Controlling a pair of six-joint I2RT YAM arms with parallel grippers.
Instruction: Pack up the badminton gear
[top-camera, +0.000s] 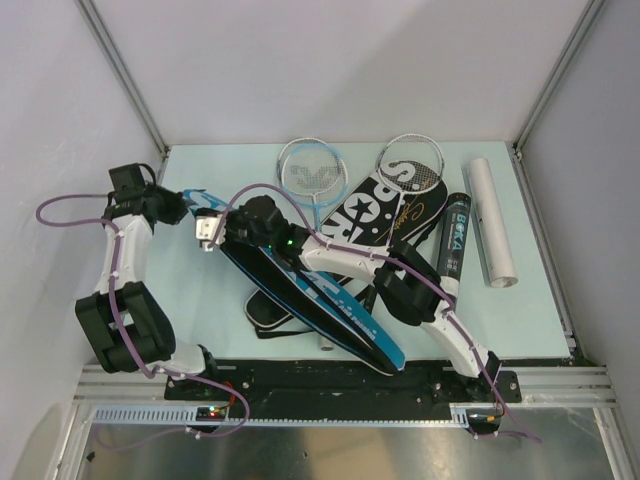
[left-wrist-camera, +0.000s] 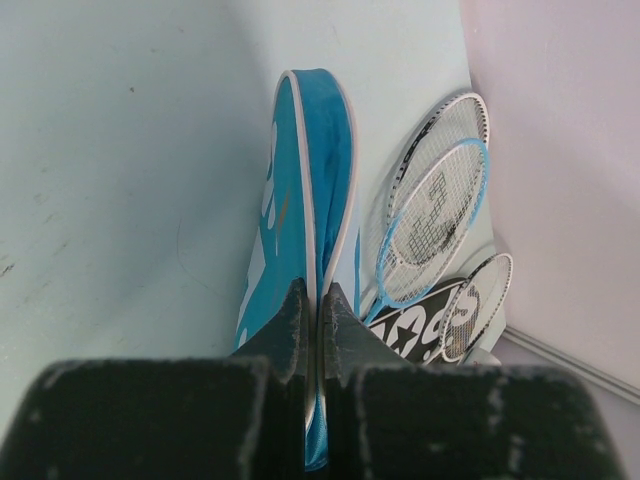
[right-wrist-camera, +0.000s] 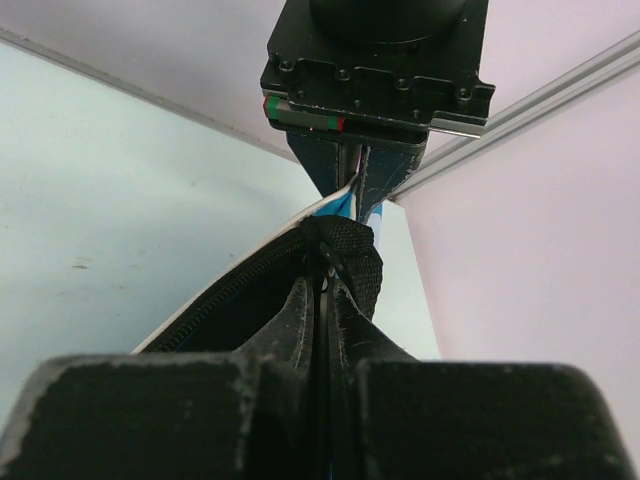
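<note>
A long blue-and-black racket bag (top-camera: 372, 328) hangs diagonally from the far left toward the near edge of the table. At its far-left end my left gripper (top-camera: 186, 202) is shut on the bag's pale-piped blue edge (left-wrist-camera: 330, 130), seen closely in the left wrist view. Just beside it, my right gripper is shut on a small dark piece, apparently the zip pull, at the black mesh end (right-wrist-camera: 352, 248) of the bag. A zip line (right-wrist-camera: 225, 295) runs away from there. The right gripper's fingertips hide exactly how the pull is held.
Three rackets, one blue-framed (top-camera: 313, 172) and two white-framed (top-camera: 410, 163), lie at the back. A black bag with white lettering (top-camera: 365, 212) lies under them. Right of it are a black tube (top-camera: 452, 245) and a white tube (top-camera: 492, 222). The near-right table is clear.
</note>
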